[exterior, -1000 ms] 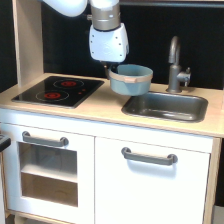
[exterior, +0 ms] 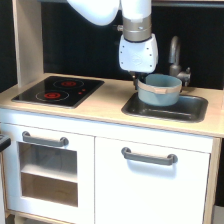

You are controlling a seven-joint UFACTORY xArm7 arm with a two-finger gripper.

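Observation:
A blue-grey pot [exterior: 160,92] is over the dark sink [exterior: 185,110], covering its left part. My gripper [exterior: 138,81] is at the pot's left side and seems shut on its edge or handle; the fingers are small and dark here, so the exact grasp is hard to make out. The white hand stands upright above and left of the pot. Whether the pot's base touches the sink is hidden.
A grey metal tap [exterior: 175,62] rises just behind the pot, close to its right side. The stove [exterior: 58,91] with two red-ringed burners is clear at the left. Pale wooden counter [exterior: 105,103] lies free between stove and sink.
The arm has moved right and slightly down, carrying the pot from beside the sink's left edge to over the sink, close to the tap.

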